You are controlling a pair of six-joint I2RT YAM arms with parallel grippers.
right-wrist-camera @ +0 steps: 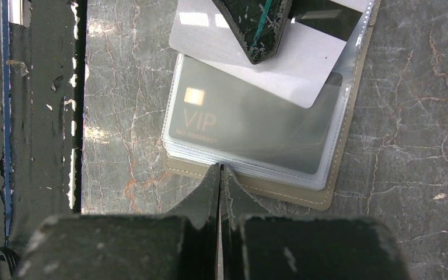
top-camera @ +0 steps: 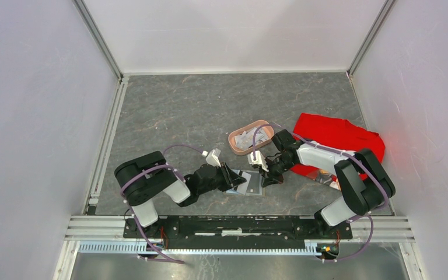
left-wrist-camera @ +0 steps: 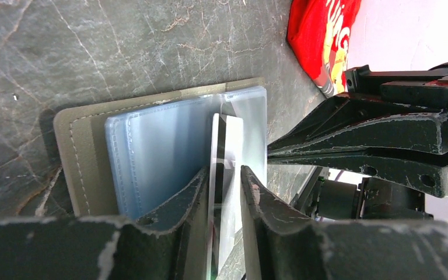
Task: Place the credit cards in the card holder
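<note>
The white credit card [right-wrist-camera: 303, 70], with a dark stripe, lies askew across the opened card holder [right-wrist-camera: 312, 198]. It overlaps the clear sleeve that holds a grey VIP card [right-wrist-camera: 245, 122] and does not sit fully in a pocket. In the left wrist view the card stands tilted, its edge between the parted fingers of my left gripper, with a gap on the right side. My right gripper is shut at the near edge of the holder's clear sleeves, apparently pinching them; its tips partly hide the contact.
A pink basket [top-camera: 232, 143] with several cards stands behind the holder. Red cloth [top-camera: 338, 131] lies at the right, beyond the right arm. The table's back and left are clear.
</note>
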